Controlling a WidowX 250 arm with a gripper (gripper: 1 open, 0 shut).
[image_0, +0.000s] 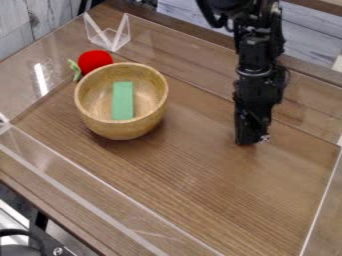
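My black gripper hangs over the right-middle of the wooden table, low near its surface and shut, with nothing visible between its fingers. A wooden bowl sits left of centre with a green block inside it. A red object, perhaps a vegetable, lies behind the bowl at the upper left, apart from it.
A white wire-like stand is at the back left. The table is bare in front and to the right. A pale rim runs along its back right.
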